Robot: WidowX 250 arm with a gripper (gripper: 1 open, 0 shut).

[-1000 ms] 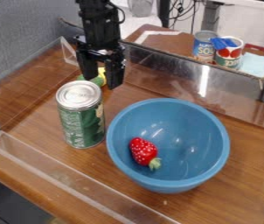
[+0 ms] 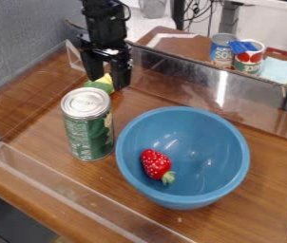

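The black gripper (image 2: 106, 68) hangs over a small yellow-and-green object (image 2: 102, 83) behind the tall green can (image 2: 87, 134); its fingers reach down around or just above that object, and whether they grip it is unclear. A blue bowl (image 2: 204, 190) stands right of the can, with a red strawberry (image 2: 157, 163) inside it.
Clear low walls border the wooden work surface (image 2: 95, 199). Beyond the back wall stand a blue can (image 2: 221, 55), a red-and-white can (image 2: 248, 59) and a pale blue cloth (image 2: 283, 72). A grey panel (image 2: 26, 47) is at the left.
The gripper has moved slightly up and left at the small yellow-and-green object. The bowl, strawberry and green can look unchanged.
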